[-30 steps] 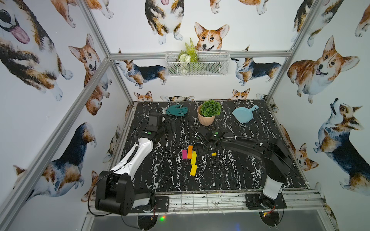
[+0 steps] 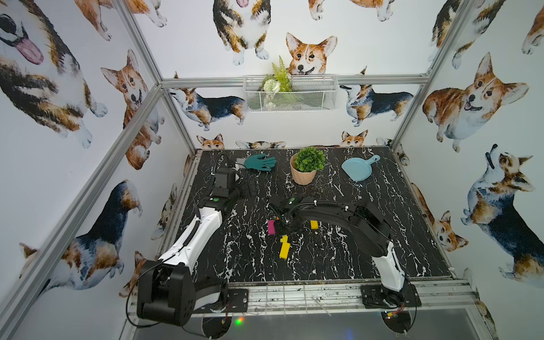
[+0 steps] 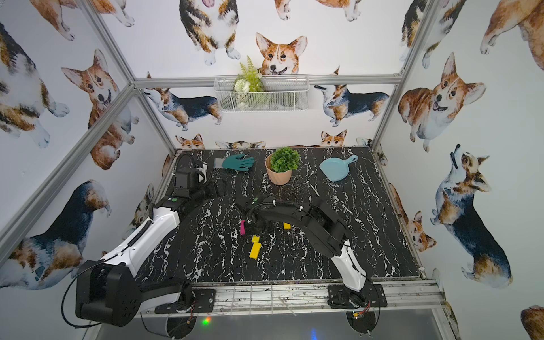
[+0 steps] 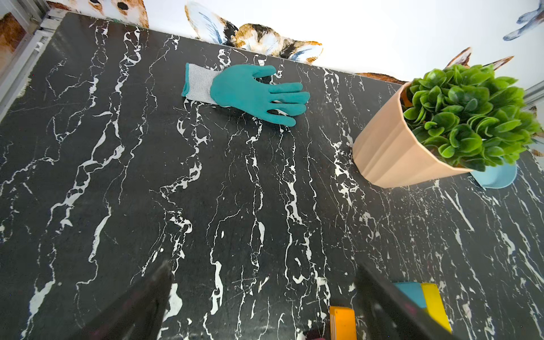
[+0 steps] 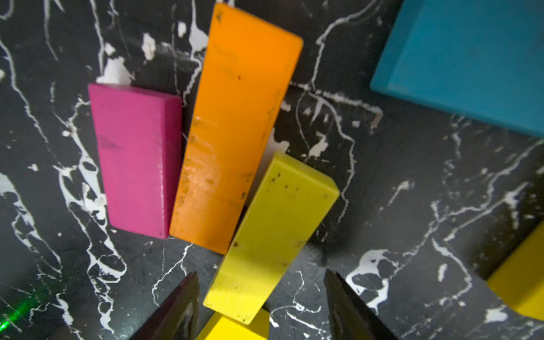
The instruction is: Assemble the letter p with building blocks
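Note:
In the right wrist view a magenta block (image 5: 136,161) lies beside a long orange block (image 5: 235,124). A yellow block (image 5: 272,238) lies slanted against the orange one's lower right side. Its near end meets another yellow block (image 5: 235,327), cut off by the frame. My right gripper is part open over that junction, fingers apart on either side and clear of the yellow. A blue block (image 5: 470,62) and one more yellow block (image 5: 524,277) lie to the right. My left gripper stands open and empty above bare table.
Along the back stand a teal glove (image 2: 260,162), a potted plant (image 2: 303,170) and a light blue dustpan (image 2: 358,169). The right arm covers part of the blocks from above. The table's left side and front right are free.
My right gripper has moved left over the block group, now covering most of the orange block and the upper yellow one. The left arm has drawn back slightly to the left.

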